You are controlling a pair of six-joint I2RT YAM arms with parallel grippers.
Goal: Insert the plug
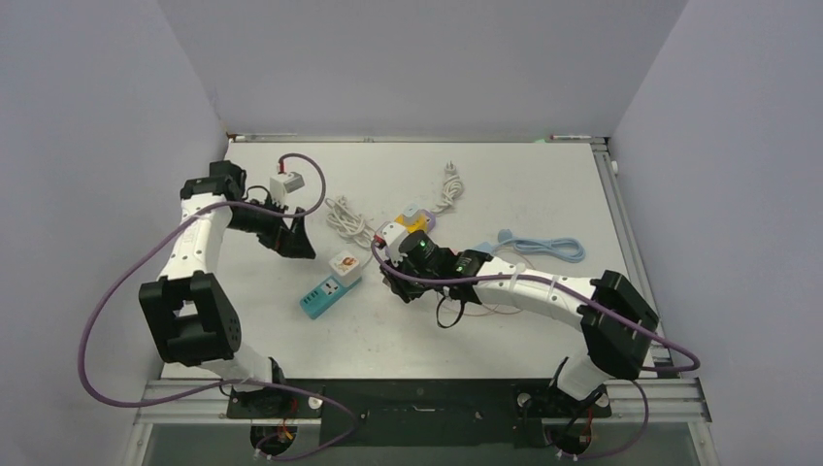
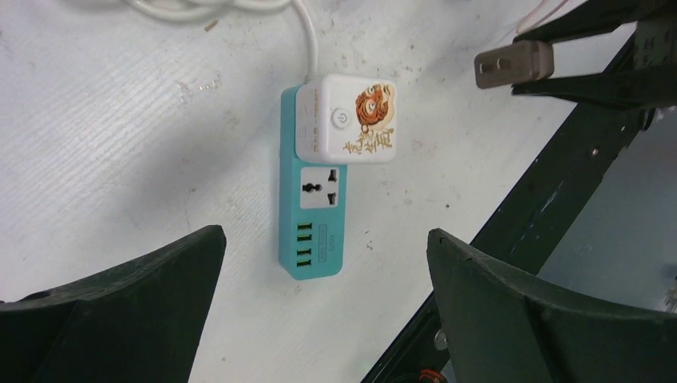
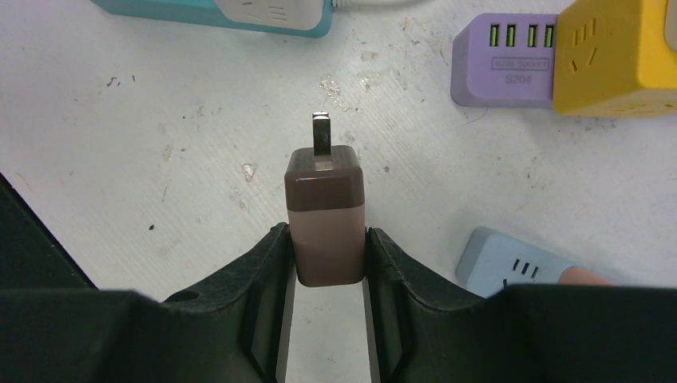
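Observation:
In the left wrist view a teal power strip (image 2: 310,239) lies with a white printed cube (image 2: 355,120) on one end; its socket face (image 2: 319,187) and USB ports are uncovered. My left gripper is open above it, fingers apart. My right gripper is shut on a brown plug (image 3: 324,183), prongs pointing forward, held above the table to the right of the teal strip.
A purple strip (image 3: 501,72) with a yellow cube (image 3: 615,56) and a light blue strip (image 3: 495,259) lie near the right gripper. Coiled cables (image 1: 349,218) lie behind; the table's front middle is clear.

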